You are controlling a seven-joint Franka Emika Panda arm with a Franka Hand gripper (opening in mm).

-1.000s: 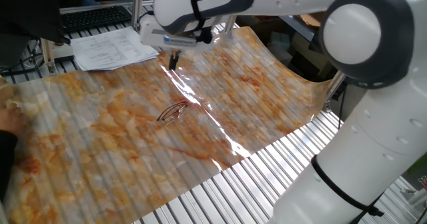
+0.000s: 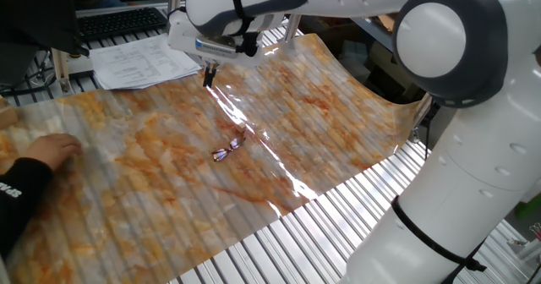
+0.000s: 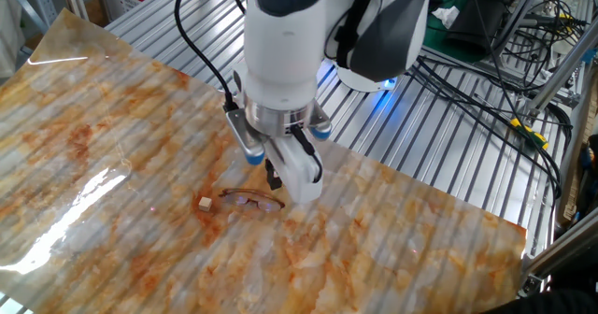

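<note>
A pair of glasses (image 2: 228, 150) with thin frames lies on the marbled sheet (image 2: 144, 166), near its middle in exterior view 1. In exterior view 2 the same glasses (image 3: 252, 200) rest close to my gripper in the picture, with a small pale cube (image 3: 205, 204) just left of them. My gripper (image 2: 209, 83) hangs over the far part of the sheet, apart from the glasses in exterior view 1. Its dark fingers look close together, pointing down; whether a gap stands between them is unclear. From exterior view 2 the gripper (image 3: 273, 185) is mostly hidden by its own housing.
A person's hand (image 2: 52, 149) rests on the left of the sheet. Papers (image 2: 144, 62) and a keyboard (image 2: 122, 22) lie beyond its far edge. A wooden piece (image 2: 7, 113) shows at the left border. Cables (image 3: 495, 118) run at the right in exterior view 2.
My gripper has shifted slightly left over the far part of the sheet. The person's hand has come further onto the sheet. The glasses now show bright lenses and lie in a different pose.
</note>
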